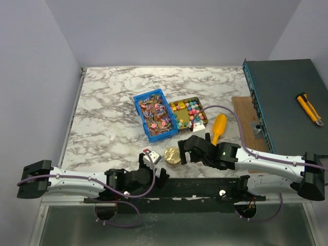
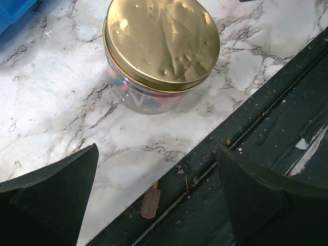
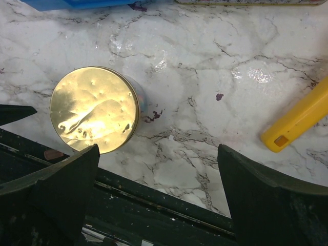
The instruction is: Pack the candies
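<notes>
A clear jar with a dented gold lid (image 1: pixel 172 155) stands upright near the table's front edge, colourful candies showing through its side in the left wrist view, where the lid (image 2: pixel 161 38) is on. My left gripper (image 1: pixel 154 168) is open just left of the jar, its fingers empty over the table edge. To the jar's right, my right gripper (image 1: pixel 185 151) is open too; in the right wrist view the lid (image 3: pixel 95 109) lies outside its fingers, beyond the left one. A blue tray (image 1: pixel 171 133) of wrapped candies and a box (image 1: pixel 203 119) of coloured balls stand behind.
A yellow scoop (image 1: pixel 219 126) lies to the right of the box. Farther right are a brown board (image 1: pixel 242 115) and a dark raised panel (image 1: pixel 287 113) bearing a yellow cutter (image 1: pixel 309 108). The left side of the marble table is clear.
</notes>
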